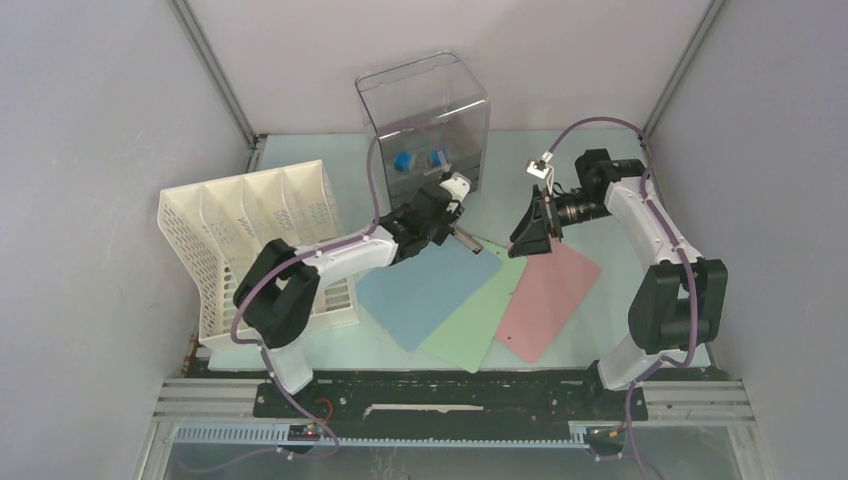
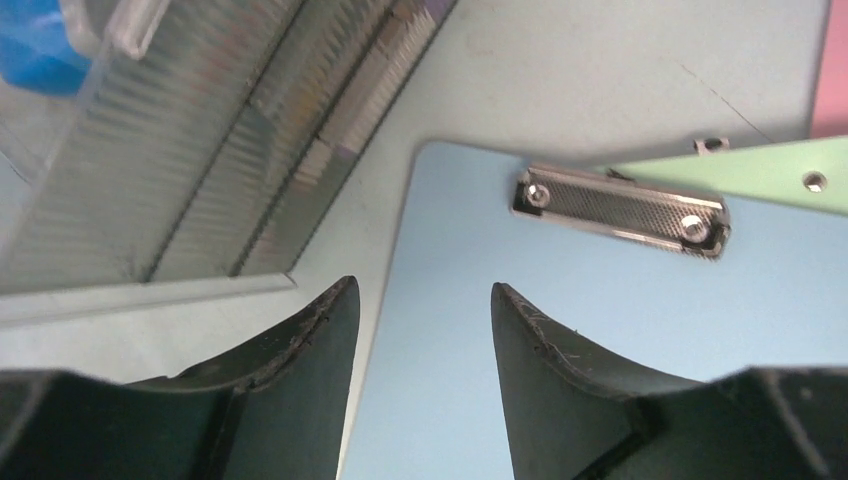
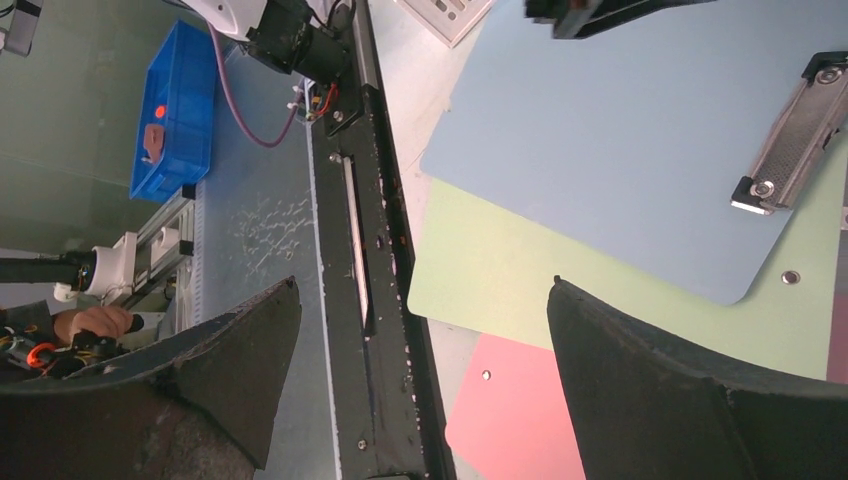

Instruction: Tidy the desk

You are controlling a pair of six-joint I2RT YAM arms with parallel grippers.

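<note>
Three clipboards overlap on the desk: blue (image 1: 415,295), green (image 1: 475,330) beneath it, pink (image 1: 550,295) at the right. The blue board's metal clip (image 2: 620,210) lies ahead of my left gripper, which stands open and empty above that board's corner, beside the clear acrylic cabinet (image 2: 150,170). My right gripper is open with nothing between its fingers, over the boards' right side; the clip (image 3: 790,140) shows at the right of its view.
A white file holder (image 1: 215,220) with several compartments stands at the left. The clear cabinet (image 1: 425,90) at the back holds blue items (image 1: 404,161). Bare desk lies at the back right.
</note>
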